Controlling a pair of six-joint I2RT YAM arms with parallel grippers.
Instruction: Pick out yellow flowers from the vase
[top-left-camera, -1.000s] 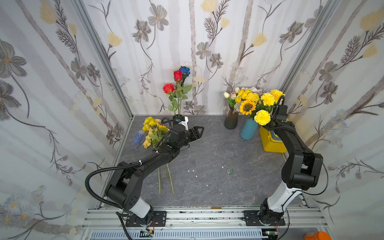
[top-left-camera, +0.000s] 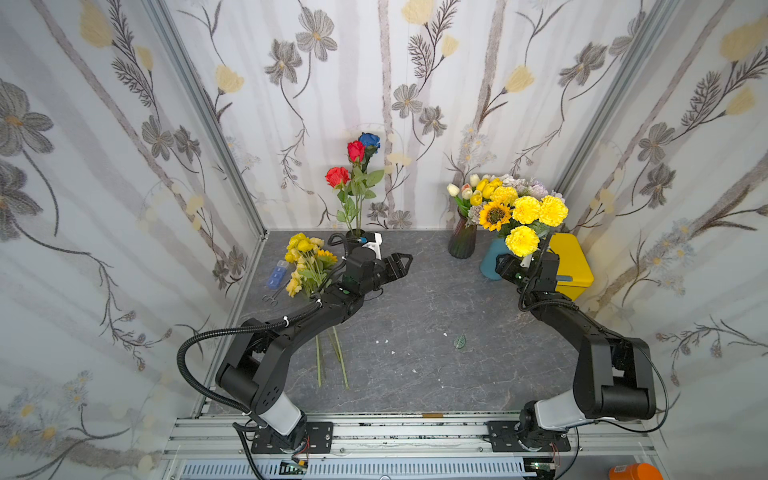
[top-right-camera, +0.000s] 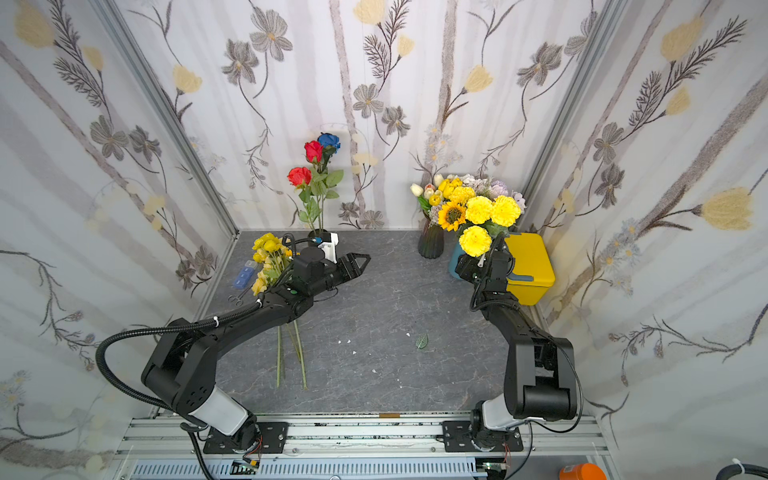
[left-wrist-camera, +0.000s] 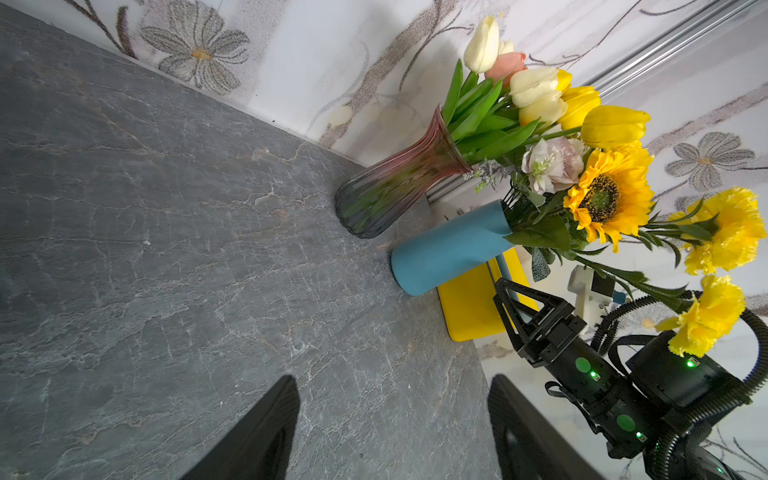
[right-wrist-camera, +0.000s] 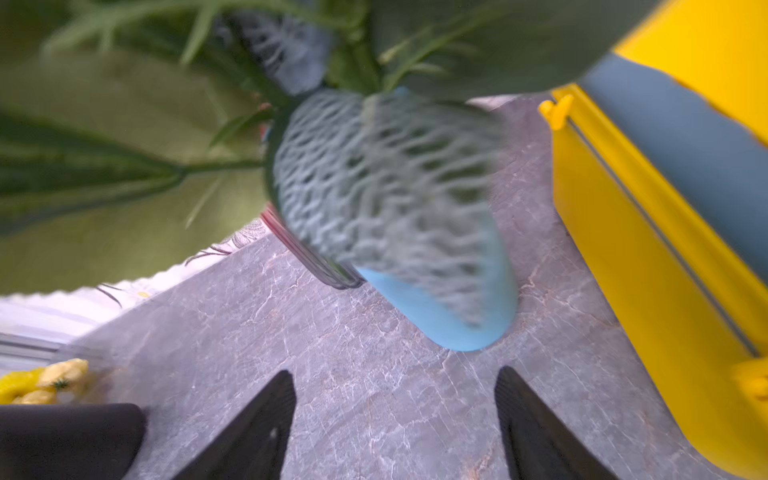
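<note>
Several yellow flowers (top-left-camera: 525, 209), with a sunflower (top-left-camera: 495, 214) among them, rise from the blue vase (left-wrist-camera: 448, 249) at the back right. One bloom (left-wrist-camera: 704, 314) hangs low over the right arm. My right gripper stands open near the vase base, nothing between its fingers; leaves (right-wrist-camera: 392, 192) blur across its wrist view. Over the table's left half, my left gripper is open too, only tabletop showing between its fingers. Other yellow flowers (top-left-camera: 302, 256) lie at the far left, stems towards the front, partly behind the left arm.
Beside the blue vase stands a dark glass vase (top-left-camera: 461, 240) of tulips. A yellow box (right-wrist-camera: 632, 264) is close on the right. Red and blue roses (top-left-camera: 356, 152) stand behind the left arm. The middle table is clear except a leaf (top-left-camera: 459, 341) and scraps.
My right arm has moved left and lower, from beside the yellow blooms to the blue vase's base. The yellow box sits where it was, and some blooms have shifted slightly. The left arm barely moved.
</note>
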